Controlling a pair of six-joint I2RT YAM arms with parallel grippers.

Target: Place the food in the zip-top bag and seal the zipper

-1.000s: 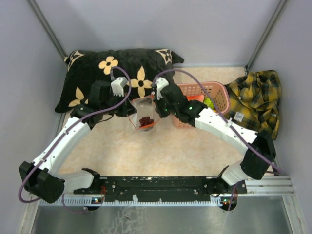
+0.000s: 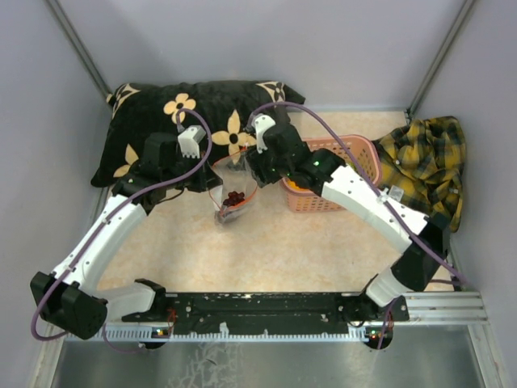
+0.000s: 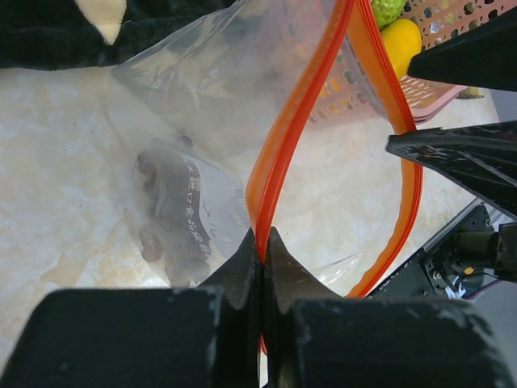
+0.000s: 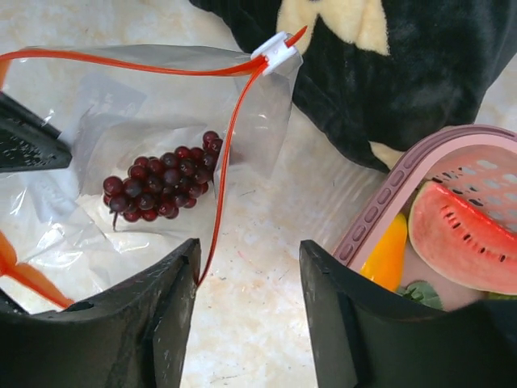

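Observation:
The clear zip bag (image 3: 202, 105) stands with its orange-edged mouth spread wide between my grippers. My left gripper is shut on one side of that orange rim. At the opposite side, my right gripper is open, its fingers apart. The rim runs down to the tip of its left finger (image 4: 182, 279), and the gap is empty. Dark red grapes (image 4: 166, 178) lie inside the bag, also seen in the top view (image 2: 234, 198). A white zipper slider (image 4: 275, 52) sits at the bag's far corner.
To the right stands a pink basket (image 2: 355, 149) holding a watermelon slice (image 4: 464, 238) and a yellow item (image 4: 388, 255). Behind the bag lies a black flowered cushion (image 2: 145, 113); a plaid cloth (image 2: 424, 162) is at far right. The front table (image 2: 266, 263) is clear.
Both grippers have shifted slightly left and the bag's mouth has changed shape with them.

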